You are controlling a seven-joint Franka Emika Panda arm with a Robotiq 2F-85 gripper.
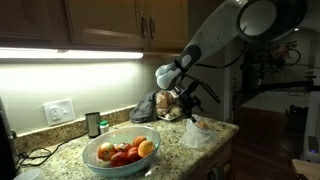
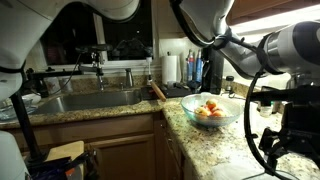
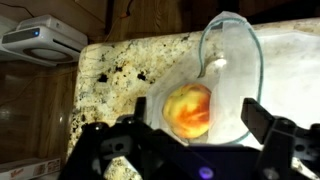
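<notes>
A red-and-yellow round fruit (image 3: 187,110), like a peach or apple, lies inside a clear, pale container (image 3: 261,72) on the speckled counter. My gripper is open above it, one black finger (image 3: 138,108) on each side in the wrist view. The fruit shows between the fingers, below them; whether they touch the container cannot be told. In exterior view 1 the whitish container (image 1: 199,139) stands near the counter's right end, the fruit (image 1: 203,123) showing at its top.
A large pale-blue bowl (image 1: 97,160) with several red and orange fruits stands farther left on the counter. Behind the bowl are a dark bag-like thing (image 1: 146,109) and a clear bag of what look like bread rolls. The counter's edge is close to the container.
</notes>
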